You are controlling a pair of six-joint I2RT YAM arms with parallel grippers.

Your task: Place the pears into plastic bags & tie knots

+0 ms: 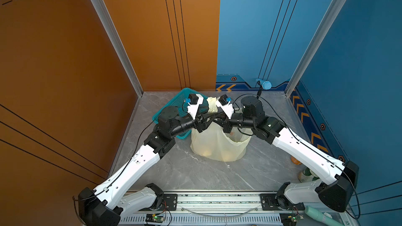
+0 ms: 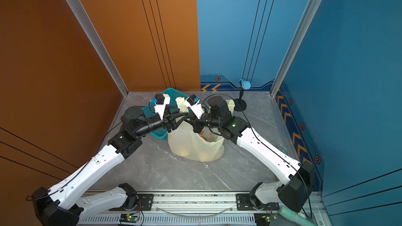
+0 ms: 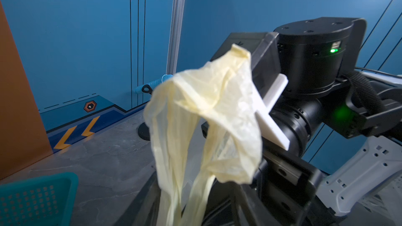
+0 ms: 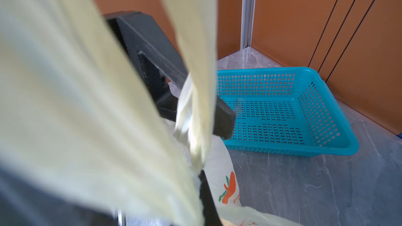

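A cream plastic bag (image 1: 219, 144) stands on the table, its body bulging and its mouth partly spread at the right. Orange print (image 4: 229, 187) shows on its side; no pear can be made out. My right gripper (image 2: 187, 118) is shut on the bag's gathered upper part, which rises as a loose loop (image 3: 213, 96) in the left wrist view. Facing it, my left gripper (image 2: 182, 116) is part open around or beside that strip. One left finger (image 4: 222, 115) appears behind the plastic in the right wrist view. Whether the left fingers touch the bag is hidden.
An empty-looking teal basket (image 4: 268, 119) sits behind and left of the bag. Near the back wall is a light-blue cylinder (image 1: 266, 85). An orange object (image 1: 295, 160) lies under the right arm. Bare grey table (image 1: 184, 167) lies in front.
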